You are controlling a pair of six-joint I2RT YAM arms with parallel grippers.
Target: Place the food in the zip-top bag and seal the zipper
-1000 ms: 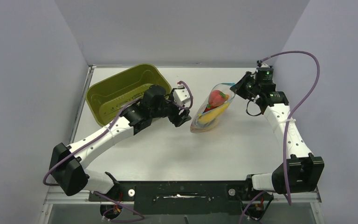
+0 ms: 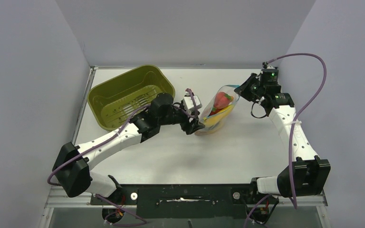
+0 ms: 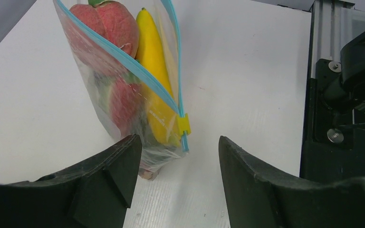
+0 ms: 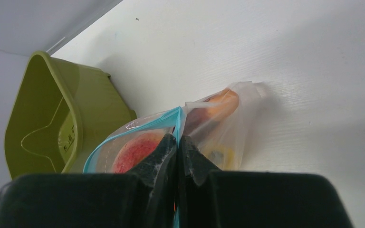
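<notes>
A clear zip top bag [image 2: 209, 117] with a blue top edge stands on the table, its mouth gaping. Inside it are red fruit [image 3: 119, 24] with a green top and a yellow banana-like piece [image 3: 152, 52]. My right gripper is shut on the blue rim at one corner of the bag. A yellow slider [image 3: 184, 124] sits at the other end of the zip, seen in the left wrist view. Close to that end, my left gripper stands open, the slider lying ahead of and between its fingertips, with nothing gripped.
An olive-green basket [image 2: 96, 99], empty as far as shows, occupies the table's back left, behind the left arm. Bare white table [image 2: 195, 164] stretches in front of the bag and to its right.
My left gripper has moved right and slightly toward the table's front, up to the bag's near left end. The right arm and the bag have stayed in place.
</notes>
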